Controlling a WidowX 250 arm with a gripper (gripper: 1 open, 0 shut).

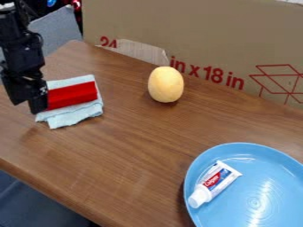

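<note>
The black gripper [27, 89] is low at the left, its fingers open beside the left end of a red bar-shaped object [73, 94]. That object rests on a folded pale blue cloth [73, 114] on the wooden table. The lower part of the gripper partly hides the cloth's left side.
A yellow egg-shaped object [166, 83] stands toward the back middle. A blue plate [260, 199] at the lower right holds a toothpaste tube [215, 180]. A cardboard box [213, 35] borders the back. The table's middle is clear, and its front edge runs along the lower left.
</note>
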